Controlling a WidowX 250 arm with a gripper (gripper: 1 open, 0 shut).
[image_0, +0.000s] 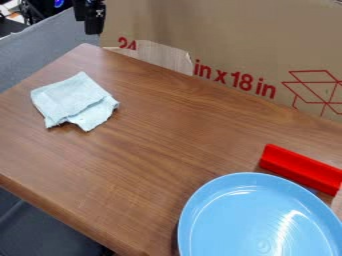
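A pale blue folded cloth (75, 98) lies on the left part of the wooden table (160, 150). At the front right is a light blue plate (261, 225), with a red block (301, 169) just behind it. My gripper (90, 22) shows only as a dark shape at the top edge, high at the back left, above and apart from the cloth; its fingers are too small and dark to make out clearly.
A cardboard panel (234, 45) stands along the back of the table. The middle of the table is clear. Part of a pale object is cut off at the right edge beside the red block.
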